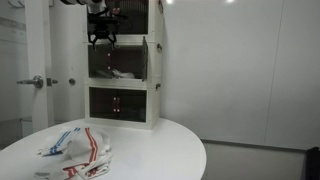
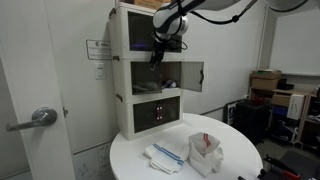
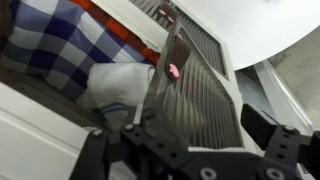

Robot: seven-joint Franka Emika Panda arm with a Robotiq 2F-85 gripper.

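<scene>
In front of the white cabinet's (image 2: 122, 75) upper part, my gripper (image 1: 102, 42) hangs open and empty. The middle compartment's door (image 2: 193, 76) is swung out to the right; its red knob (image 3: 173, 71) shows in the wrist view, between my spread fingers. Inside that compartment are a blue-and-white checked cloth (image 3: 75, 42) and a white cloth (image 3: 117, 83). On the round table lie a white cloth with blue stripes (image 2: 164, 157) and a crumpled white cloth with red stripes (image 2: 206, 152). Whether a finger touches the door is unclear.
The cabinet's bottom doors (image 1: 117, 104) are shut. The white table's (image 1: 165, 150) right side is clear. A door with a handle (image 2: 42, 117) stands left of the cabinet, and a shelf with boxes (image 2: 270, 95) is at the far right.
</scene>
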